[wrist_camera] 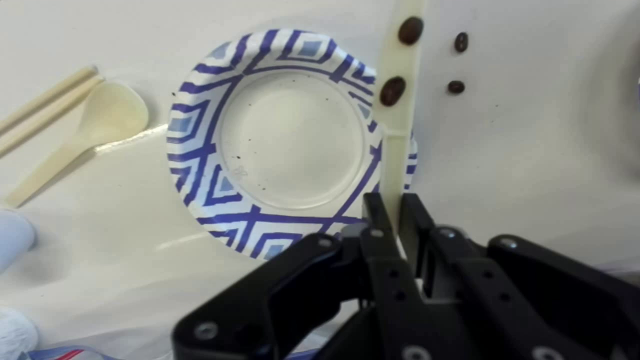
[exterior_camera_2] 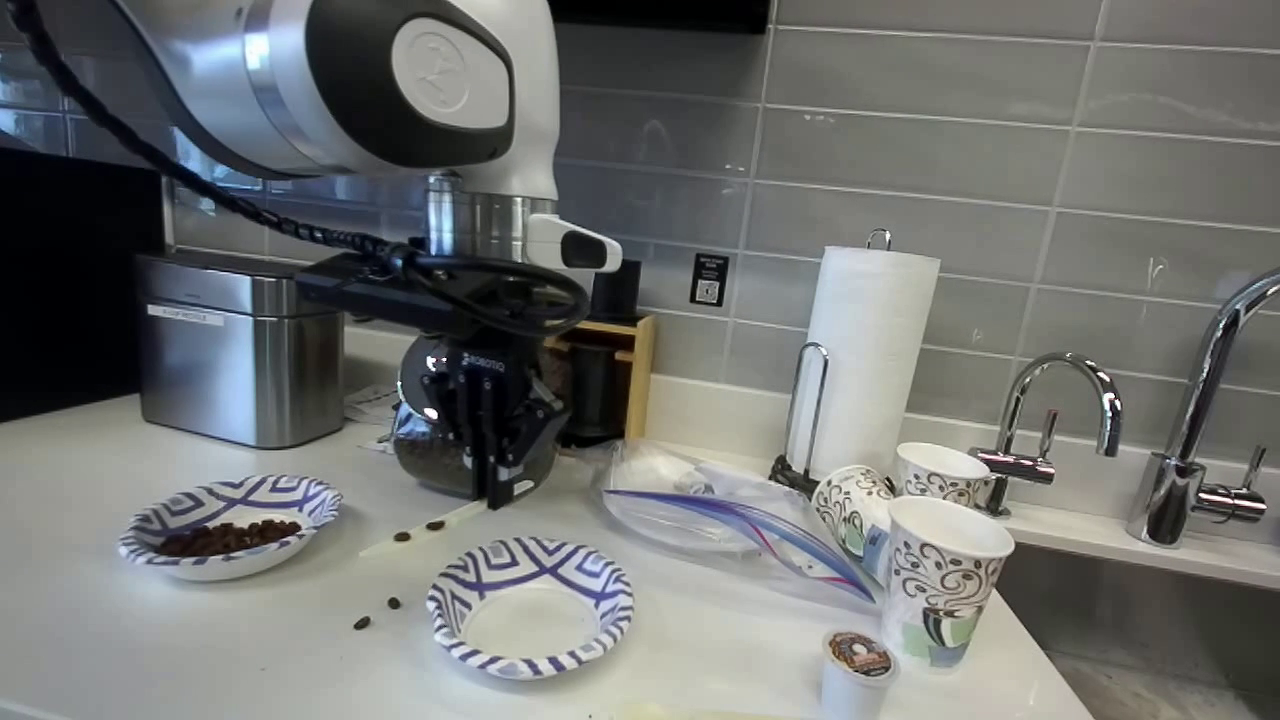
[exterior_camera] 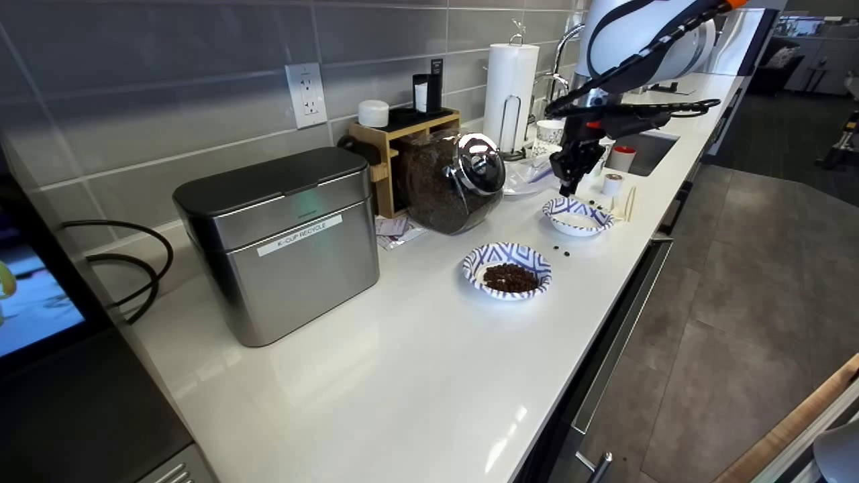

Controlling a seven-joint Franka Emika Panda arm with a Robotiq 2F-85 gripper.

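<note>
My gripper is shut on a long, pale, flat utensil (wrist_camera: 394,159), which also shows in exterior view 2. Two dark coffee beans (wrist_camera: 393,91) rest on its far part. In the wrist view the utensil crosses over the right rim of an empty blue-and-white paper bowl (wrist_camera: 198,129). A second patterned bowl (exterior_camera: 475,261) holds a heap of brown beans (exterior_camera: 511,278). Two loose beans (exterior_camera_2: 361,623) lie on the counter between the bowls.
A pale spoon (wrist_camera: 114,111) and sticks (wrist_camera: 48,102) lie beyond the empty bowl. A plastic bag (exterior_camera_2: 684,504), paper cups (exterior_camera_2: 945,576) and a coffee pod (exterior_camera_2: 858,672) crowd the sink side. A glass bean jar (exterior_camera: 443,181) stands by the wall. Counter near the bin (exterior_camera: 298,257) is clear.
</note>
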